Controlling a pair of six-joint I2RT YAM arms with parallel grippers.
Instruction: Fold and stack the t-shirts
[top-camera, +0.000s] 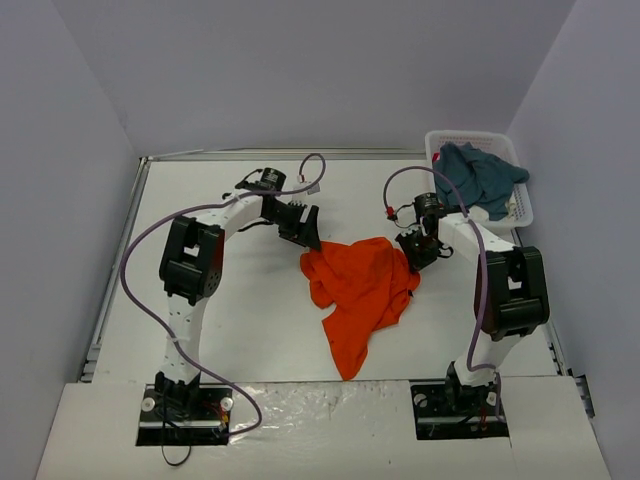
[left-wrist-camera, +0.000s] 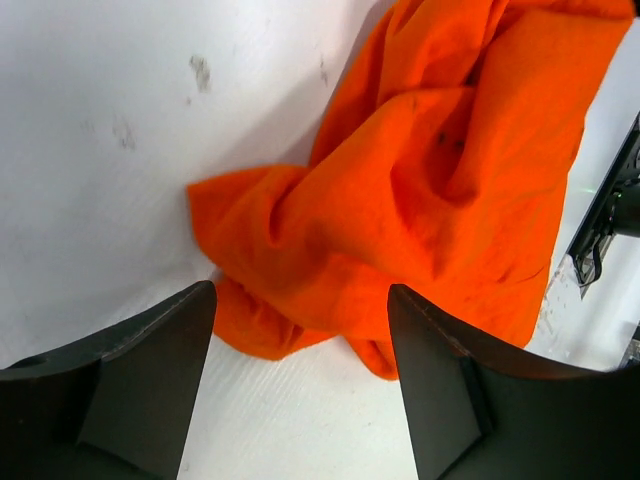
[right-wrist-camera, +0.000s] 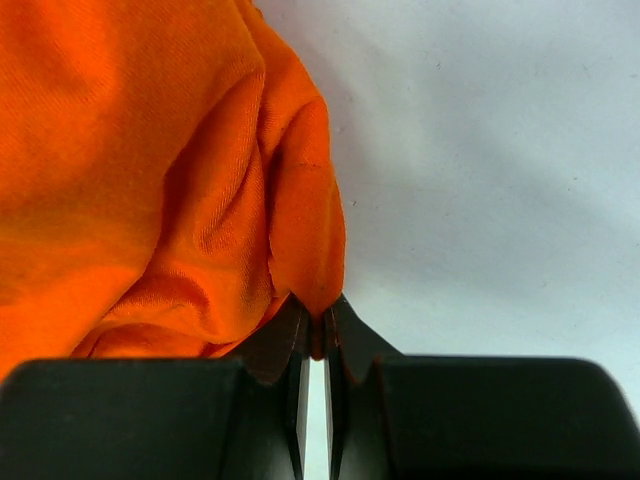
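Observation:
A crumpled orange t-shirt (top-camera: 355, 285) lies on the white table, one part trailing toward the front edge. My left gripper is open just above the shirt's left end, its fingers (left-wrist-camera: 160, 370) apart with a loose fold (left-wrist-camera: 265, 320) showing beyond the gap. At the shirt's right end, my right gripper is shut on a pinched orange fold (right-wrist-camera: 308, 235). The top view shows that gripper low over the shirt's upper right corner, partly covering it.
A white basket (top-camera: 433, 150) holding dark teal cloth (top-camera: 478, 175) stands at the back right, behind the right arm. Bare table (top-camera: 260, 320) lies left of the shirt and in front of it.

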